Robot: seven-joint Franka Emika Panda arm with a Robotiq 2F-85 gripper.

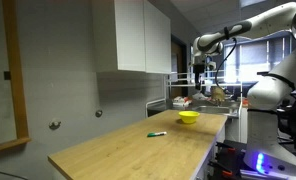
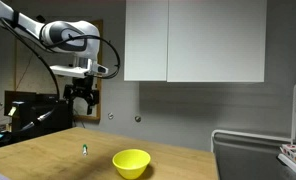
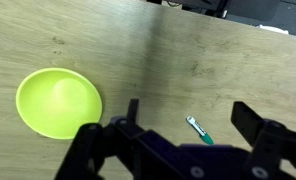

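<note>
High over the table, my gripper stands open with its dark fingers spread wide, and a small slim tool on the tabletop shows between them. A yellow-green bowl (image 3: pixel 58 103) lies left of the fingers in the wrist view; its inside looks empty. In exterior view 1 the bowl (image 1: pixel 189 118) rests toward the right part of the table. A small slim tool (image 3: pixel 199 130) with a green end and a pale end lies flat on the wood; I cannot tell what it is. The same tool (image 2: pixel 85 149) shows in exterior view 2, left of the bowl (image 2: pixel 131 162) and well below my gripper (image 2: pixel 82 104).
The wooden table (image 1: pixel 108 155) has wide free room left of the tool. White cabinets (image 2: pixel 193 40) hang on the wall above. A dark fixture (image 3: pixel 228 8) and a pale strip (image 3: pixel 263 24) sit along the table's edge at the wrist view's top.
</note>
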